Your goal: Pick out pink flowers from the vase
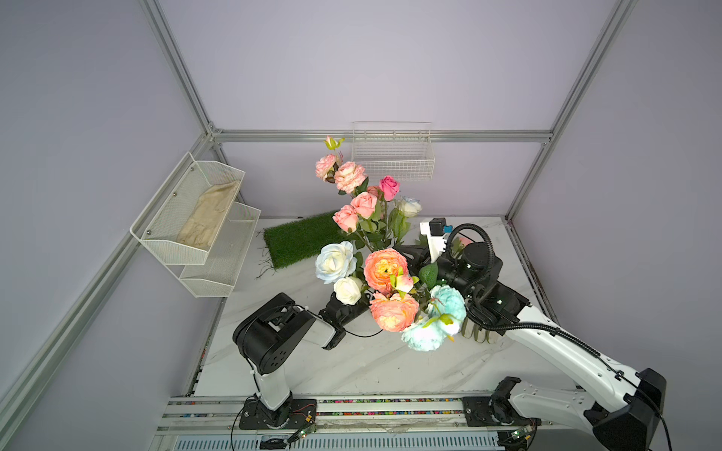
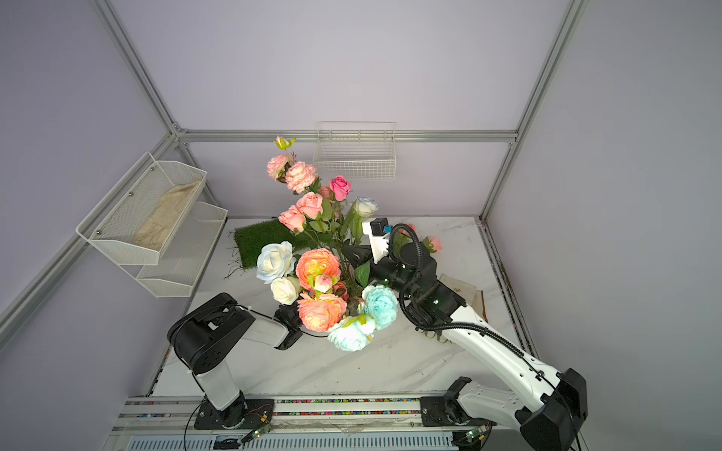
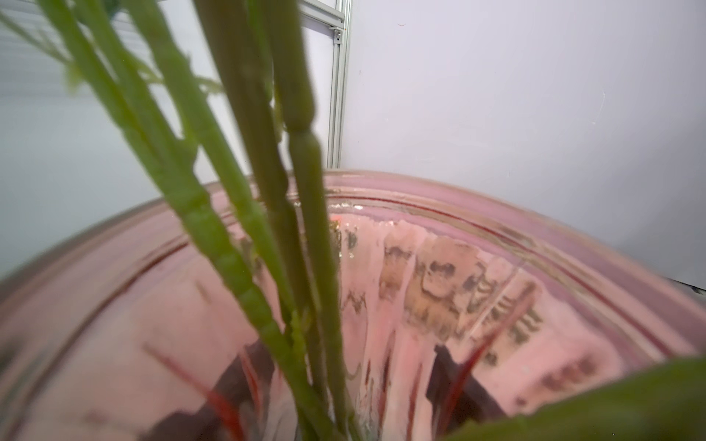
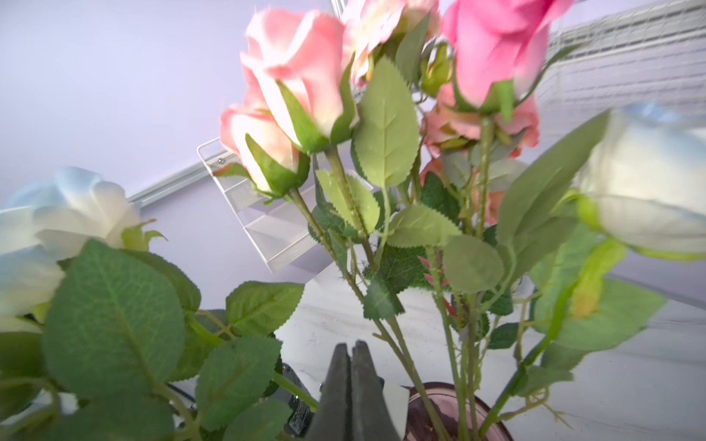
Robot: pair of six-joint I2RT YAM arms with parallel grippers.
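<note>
Light pink roses (image 4: 298,73) and a hot pink rose (image 4: 507,44) stand among leaves in the right wrist view; paler pink blooms (image 1: 349,176) rise at the back of the bouquet. My right gripper is shut with nothing between its fingers, and the pink roses' stem (image 4: 389,332) runs outside them, to the right. The pink glass vase (image 4: 481,404) holds the stems. In the left wrist view, my left gripper's fingers (image 3: 213,397) show dark and apart through the glass vase (image 3: 478,220); whether they press it cannot be told.
Orange blooms (image 1: 385,270), white roses (image 1: 336,261) and aqua blooms (image 1: 425,336) crowd over the vase in the top views. A grass mat (image 1: 289,242) lies behind left. Wire baskets (image 1: 392,150) hang at the back, white shelves (image 1: 199,218) at left. The front table is clear.
</note>
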